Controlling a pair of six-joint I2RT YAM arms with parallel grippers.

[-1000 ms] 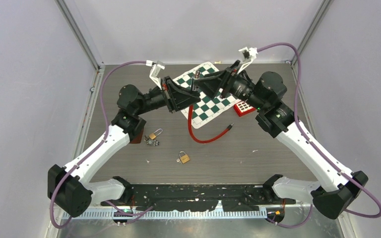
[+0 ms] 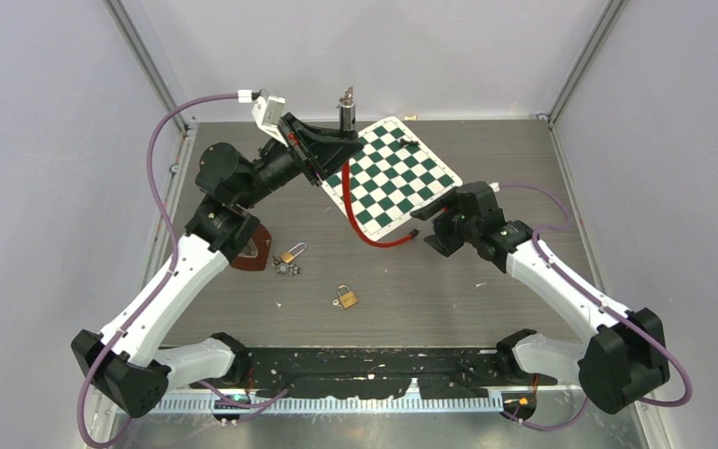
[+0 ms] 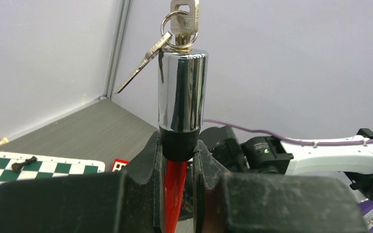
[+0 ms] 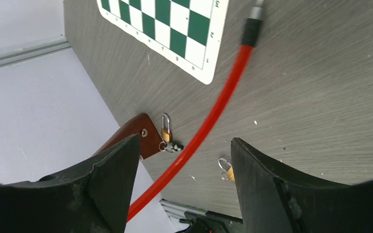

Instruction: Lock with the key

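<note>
A red cable lock (image 2: 348, 201) with a chrome lock head (image 3: 182, 92) is gripped upright by my left gripper, its fingers shut on the black collar just below the chrome. One key (image 3: 185, 22) stands in the top of the head, and a second key (image 3: 143, 64) dangles from the ring. From the left gripper the red cable hangs and curves right to its free tip (image 4: 256, 12). In the right wrist view the red cable (image 4: 216, 114) crosses between the spread fingers, apart from them. My right gripper (image 2: 427, 229) is open, beside the cable's free end in the top view.
A green-white chessboard (image 2: 388, 173) lies at the back. A brown pouch (image 2: 254, 251), a padlock (image 2: 293, 253) and small keys (image 2: 285, 267) lie at left; another padlock (image 2: 347, 297) sits front centre. The table's front right is clear.
My right gripper has left the lock head and moved down toward the cable's free end. My left gripper has shifted slightly left and up with the lock.
</note>
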